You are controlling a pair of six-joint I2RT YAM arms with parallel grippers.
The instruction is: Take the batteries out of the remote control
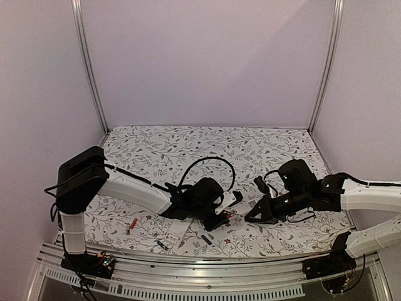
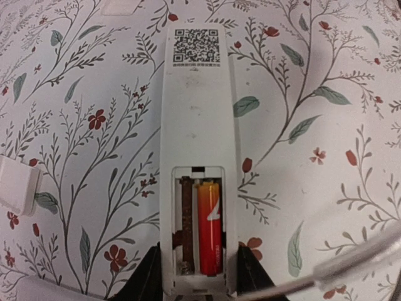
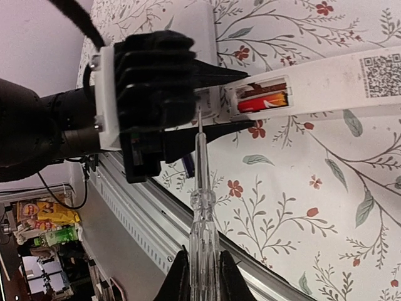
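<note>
A white remote control (image 2: 197,119) lies with its back up and its battery bay uncovered. In the left wrist view, a red-orange battery (image 2: 210,229) sits in the bay's right slot; the left slot looks brown and without a battery. My left gripper is shut on the remote's bay end, one finger along each side. My right gripper is shut on a clear rod-like tool (image 3: 203,213) with a thin tip. In the right wrist view that tip overlaps the left gripper, left of the bay; whether it touches anything cannot be told.
Loose batteries lie at the front left, an orange one (image 1: 133,223) and dark ones (image 1: 207,240) among them. A white flat object (image 1: 178,232) rests beneath the left arm. The table's back half is clear; a metal rail (image 1: 207,263) borders the front.
</note>
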